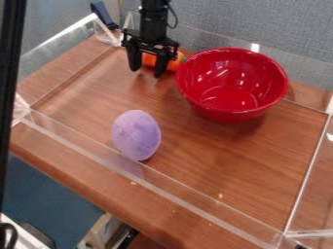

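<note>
My black gripper [150, 56] is at the top of the view, over an orange object [177, 58] at the back of the wooden surface, whose shape is partly hidden by the gripper. Whether the fingers hold it is hard to tell. A large red bowl [232, 84] sits to the right of the orange object, and a purple egg-shaped object [136, 135] lies in the front left area.
Low clear walls [196, 202] border the wooden surface [228, 170]. The middle and front right of the surface are free. A grey textured backdrop stands behind.
</note>
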